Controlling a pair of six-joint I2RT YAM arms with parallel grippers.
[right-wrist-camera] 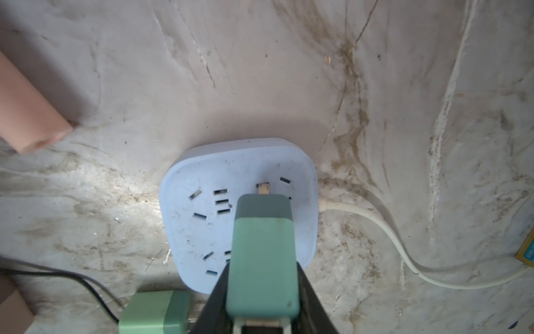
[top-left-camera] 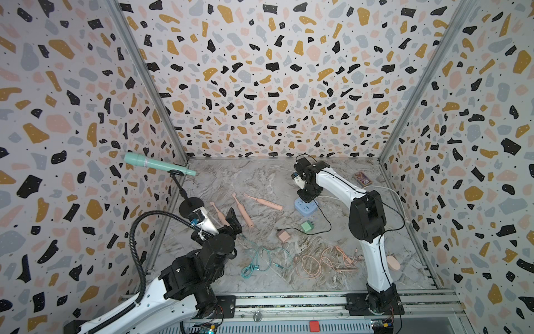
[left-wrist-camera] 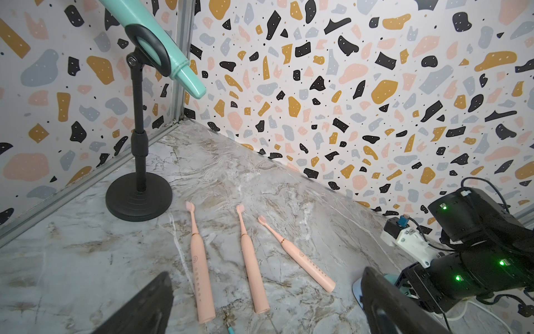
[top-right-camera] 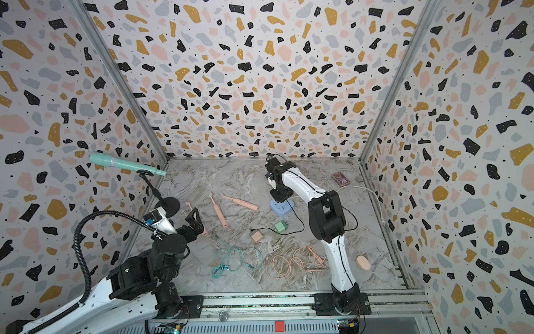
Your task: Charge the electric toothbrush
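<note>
My right gripper is shut on a green plug adapter (right-wrist-camera: 262, 261) with a dark grey end. One metal prong (right-wrist-camera: 263, 188) points at the pale blue power strip (right-wrist-camera: 189, 245), close to a slot; whether it has entered cannot be seen. The plug covers the other sockets beneath it. Standing open and empty, my left gripper (top-left-camera: 223, 227) is at the table's left side. Three pink toothbrushes lie there: the left one (left-wrist-camera: 201, 272), the middle one (left-wrist-camera: 253, 272) and the angled one (left-wrist-camera: 304, 261).
A second green adapter (right-wrist-camera: 153, 312) lies beside the strip, and a pink block (top-left-camera: 284, 236) near it. Teal cable (top-left-camera: 257, 261) and pink cable (top-left-camera: 311, 267) coil in front. A kaleidoscope-like teal tube (left-wrist-camera: 161, 50) stands on a black stand at left. The back centre is bare.
</note>
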